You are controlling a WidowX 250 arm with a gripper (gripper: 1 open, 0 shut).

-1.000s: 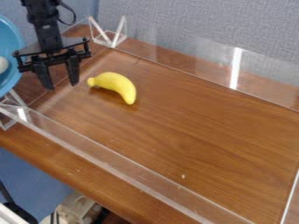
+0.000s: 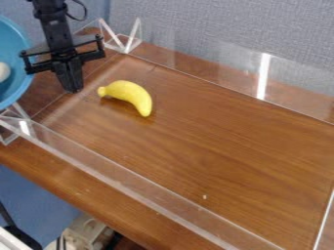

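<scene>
My black gripper (image 2: 70,76) hangs low over the upper left of the wooden table, its fingers close together and shut, with nothing visible between them. A yellow banana (image 2: 129,95) lies on the table to the right of the fingertips, apart from them. At the left edge of the view is a light blue round container (image 2: 11,93) with a whitish item (image 2: 3,71) inside, partly out of frame, just left of the gripper.
A clear triangular bracket (image 2: 120,37) stands behind the gripper. Clear low walls (image 2: 196,210) border the wooden table (image 2: 229,146), whose middle and right are free. Hardware sits below the lower left edge.
The gripper's fingers have come closer together since about a second ago. The banana and the container have not visibly moved.
</scene>
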